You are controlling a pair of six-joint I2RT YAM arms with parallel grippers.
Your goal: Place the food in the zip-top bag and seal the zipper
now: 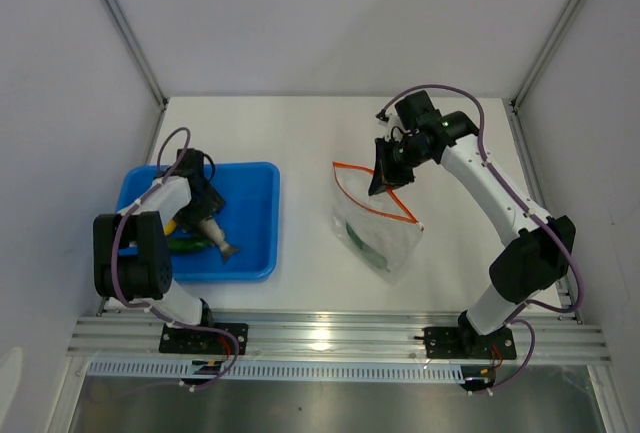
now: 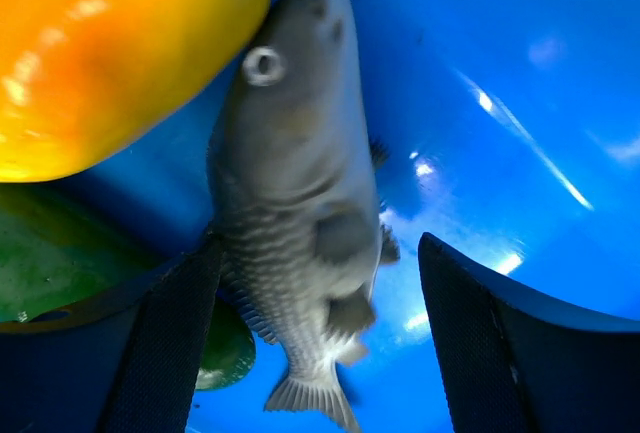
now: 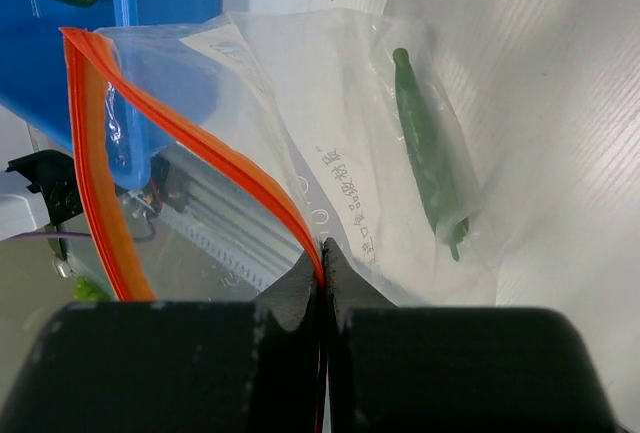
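A grey toy fish point(image 2: 290, 173) lies in the blue tray point(image 1: 262, 223), and my left gripper hangs open above it, with the fish's body and tail between the fingers but not gripped. Beside the fish are a yellow-orange food item point(image 2: 110, 53) and a dark green cucumber point(image 2: 80, 253). My right gripper is shut on the orange-zippered edge of the clear zip top bag point(image 3: 330, 103). The bag's mouth gapes, its two orange strips apart on the tray side. Inside lies a green pepper-like item point(image 3: 430, 148).
The bare white table point(image 1: 305, 133) lies between tray and bag and behind them. A metal rail point(image 1: 320, 328) runs along the front edge, and side walls close in both ends.
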